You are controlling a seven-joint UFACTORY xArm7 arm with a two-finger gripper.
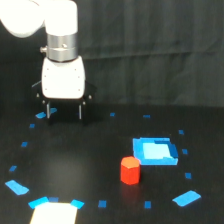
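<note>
My gripper (64,113) hangs in the upper left of the camera view, below a white arm. Its dark fingers look spread apart, and nothing shows between them. Well to its right and nearer the camera, a red block (130,171) rests on the black table. Just behind and to the right of the block lies a shallow blue tray (174,159) with a pale inside. Block and tray appear close together, but the block is outside the tray.
Small blue marks (102,203) dot the black table, with larger light-blue patches (186,198) near its sides. A pale object (53,213) is cut off by the bottom edge. Open table lies between gripper and block.
</note>
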